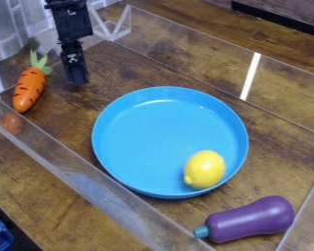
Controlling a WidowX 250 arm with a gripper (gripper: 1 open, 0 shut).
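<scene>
A black gripper (72,61) hangs at the upper left of the camera view, open, its fingers low over the wooden floor just right of an orange toy carrot (28,90) with green leaves. A blue plate (153,127) fills the middle, holding a yellow oval object (204,169), like a lemon, toward its lower right. A purple toy eggplant (249,218) lies at the lower right, off the plate.
Clear plastic walls border the wooden area along the left and bottom. A blue object (0,235) shows at the lower left edge. Bare wood lies above and right of the plate.
</scene>
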